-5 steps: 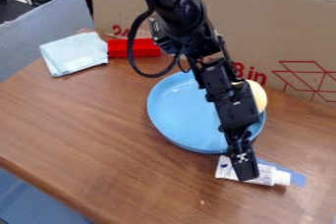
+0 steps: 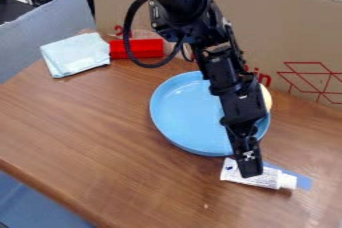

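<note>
The black arm reaches down from the top over a light blue plate (image 2: 183,114), and its gripper (image 2: 247,164) is low at the plate's front right, right at a white tube (image 2: 271,179) with a white cap lying beside a flat blue strip on the wooden table. The fingertips overlap the tube's left part; whether they are closed on it cannot be told. A pale round yellow item is partly hidden behind the arm at the plate's back right.
A red box (image 2: 140,48) and a folded pale cloth (image 2: 72,54) lie at the back left. A cardboard sheet (image 2: 294,42) stands along the back. The table's left and front (image 2: 107,152) are clear.
The arm has shifted very slightly, its lower part a touch higher or straighter. The tube and plate look unmoved.
</note>
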